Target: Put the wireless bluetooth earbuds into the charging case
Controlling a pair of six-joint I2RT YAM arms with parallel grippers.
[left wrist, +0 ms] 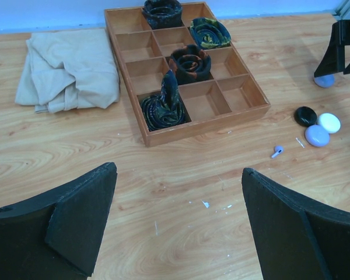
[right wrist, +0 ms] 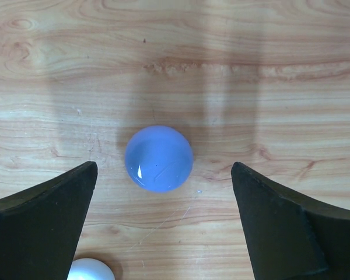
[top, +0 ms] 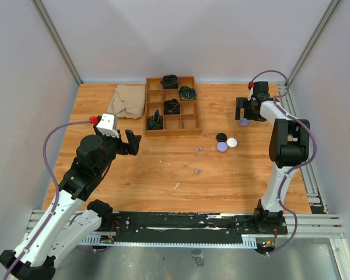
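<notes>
My right gripper point(top: 242, 106) hangs open at the back right, above a round lavender puck point(right wrist: 158, 158) that shows between its fingers in the right wrist view. Two small lavender earbuds lie loose on the table: one point(top: 199, 149) below the wooden box, the other point(top: 197, 171) nearer the front. A cluster of a black puck point(top: 221, 137), a white puck point(top: 232, 143) and a lavender puck point(top: 221, 146) sits to their right; which is the charging case I cannot tell. My left gripper point(top: 130, 142) stands open and empty over the left of the table.
A wooden compartment box point(top: 172, 132) holding several dark rolled cloths stands at the back middle. A folded beige cloth point(top: 126, 102) lies to its left. The front middle of the table is mostly clear, with small white bits scattered on it.
</notes>
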